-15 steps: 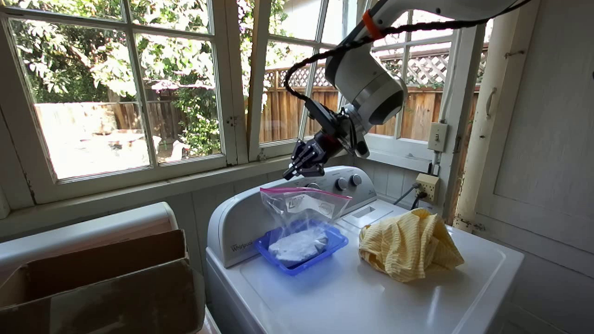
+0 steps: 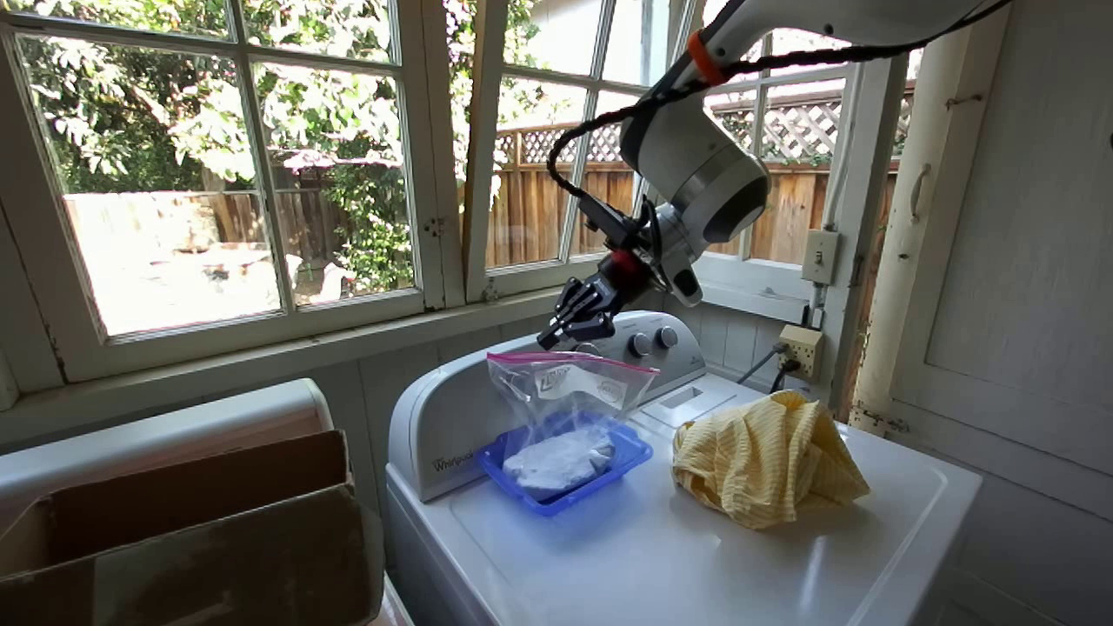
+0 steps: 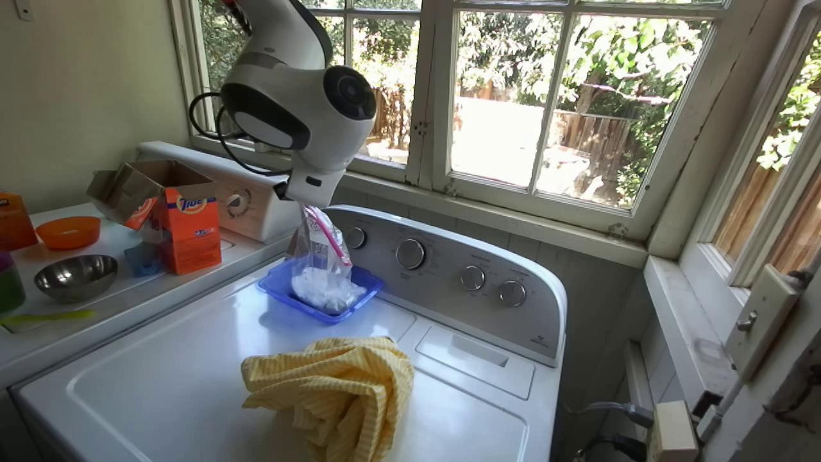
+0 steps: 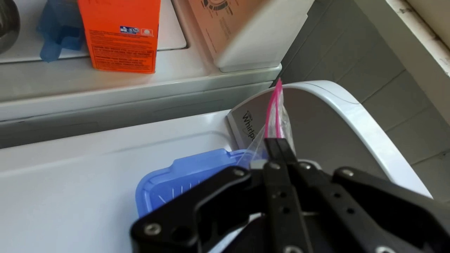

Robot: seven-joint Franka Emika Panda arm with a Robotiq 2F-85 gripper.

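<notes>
A clear zip bag (image 2: 569, 388) with a pink zip stands upright in a blue tray (image 2: 553, 507) on the white machine, white contents filling its bottom. My gripper (image 2: 547, 341) is shut just above the zip's left part, with no grip on the bag showing. In the wrist view the shut fingertips (image 4: 276, 145) overlap the lower end of the pink zip (image 4: 274, 107), seen nearly edge-on; whether they touch it I cannot tell. The arm's wrist hides the gripper in exterior view 2, right above the bag (image 3: 319, 265).
A crumpled yellow striped cloth (image 2: 769, 459) lies on the machine top. Behind the tray rises the control panel (image 3: 446, 262). On the neighbouring machine stand an open orange box (image 3: 192, 231), a metal bowl (image 3: 76, 278) and an orange bowl (image 3: 68, 232). The machine's front surface is clear but for the cloth.
In exterior view 1 my gripper has moved slightly down and right, nearer the pink zip. The bag, tray and cloth look unmoved.
</notes>
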